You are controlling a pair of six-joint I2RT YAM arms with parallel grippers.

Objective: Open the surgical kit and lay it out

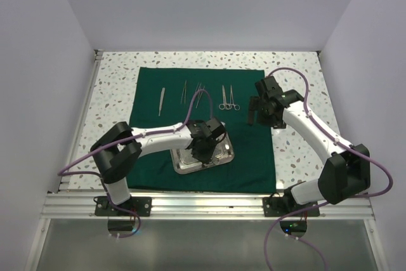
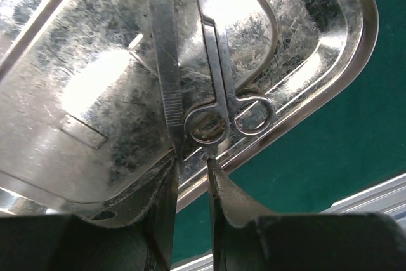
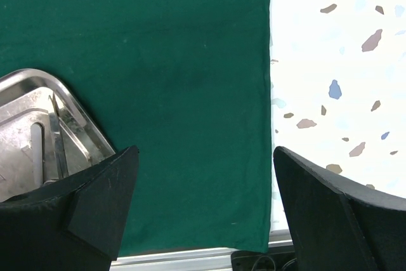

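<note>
The steel tray point(image 1: 184, 171) lies on the green cloth point(image 1: 250, 172), under my left arm. In the left wrist view, a slim instrument with a ridged grip point(image 2: 168, 61) and ring-handled scissors point(image 2: 219, 80) lie in the tray near its rim. My left gripper stands narrowly open over that rim; the slim instrument's tail end is by its left fingertip, and nothing is held. My right gripper is wide open and empty, over bare cloth right of the tray.
Behind the tray, a straight instrument point(image 1: 161, 102), thin tweezers point(image 1: 184, 92), more tweezers point(image 1: 199, 96) and two pairs of scissors point(image 1: 223, 98) are laid out on the cloth. The cloth's right front is clear.
</note>
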